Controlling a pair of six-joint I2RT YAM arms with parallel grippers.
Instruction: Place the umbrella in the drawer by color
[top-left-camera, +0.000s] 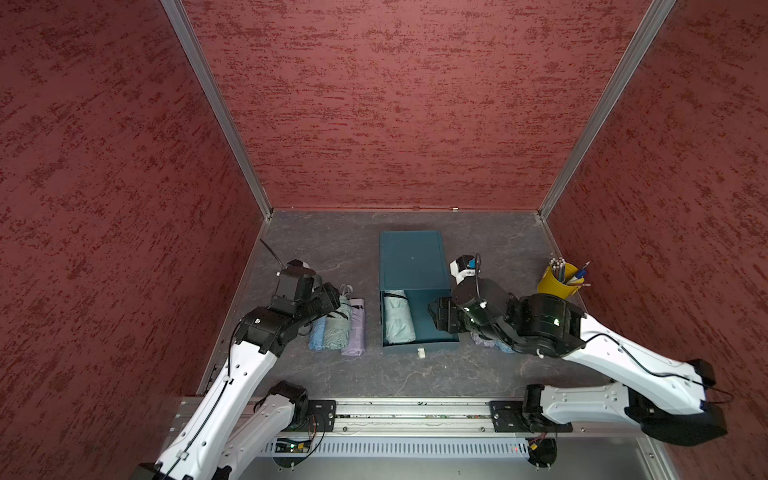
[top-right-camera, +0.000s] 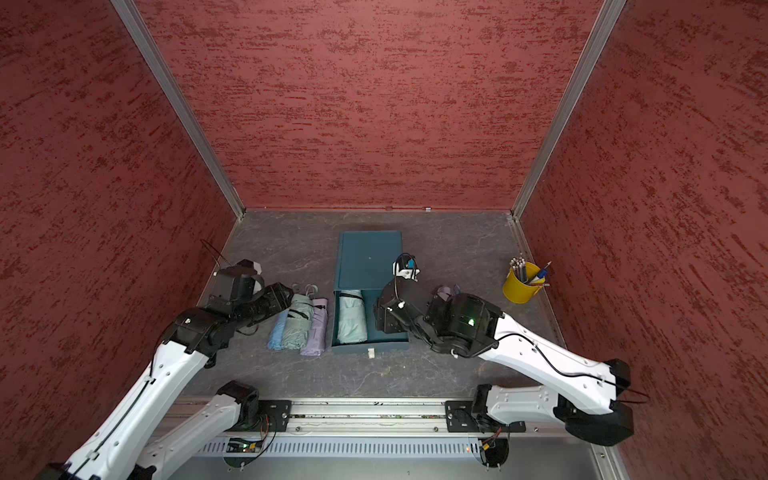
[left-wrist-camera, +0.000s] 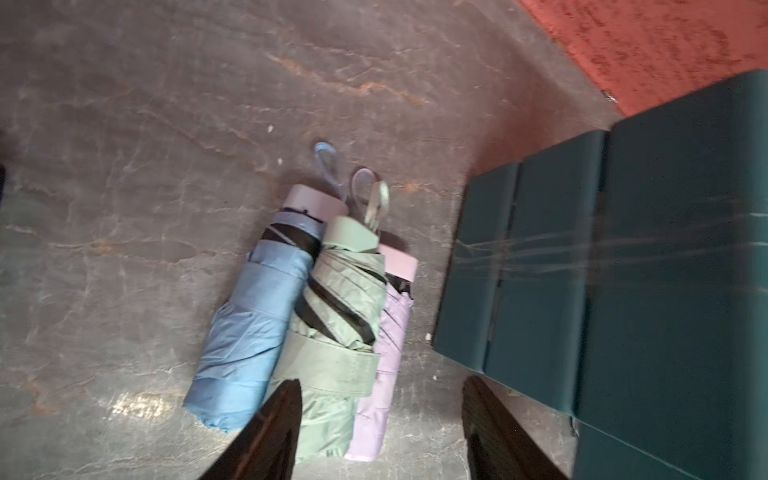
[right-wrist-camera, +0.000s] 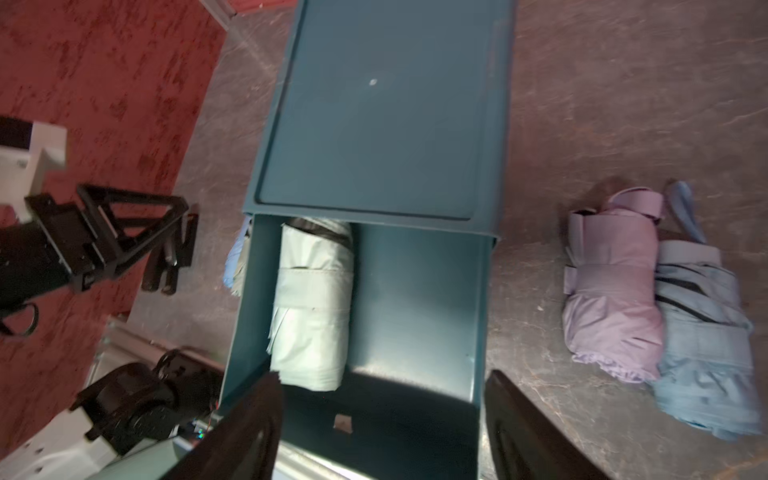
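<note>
A mint umbrella (right-wrist-camera: 312, 304) lies in the left side of the open teal drawer (right-wrist-camera: 416, 312). Left of the drawer, blue (left-wrist-camera: 248, 320), sage (left-wrist-camera: 328, 368) and lilac (left-wrist-camera: 384, 360) umbrellas lie side by side, below my left gripper. Right of it lie a mauve (right-wrist-camera: 612, 296) and a blue-grey (right-wrist-camera: 704, 344) umbrella. My right gripper hangs over the drawer. Both grippers are open, nothing seen between their fingertips.
A yellow pen cup (top-right-camera: 520, 288) stands at the right wall. The table is clear at the back left and back right, beside the drawer's lid (top-right-camera: 368, 256).
</note>
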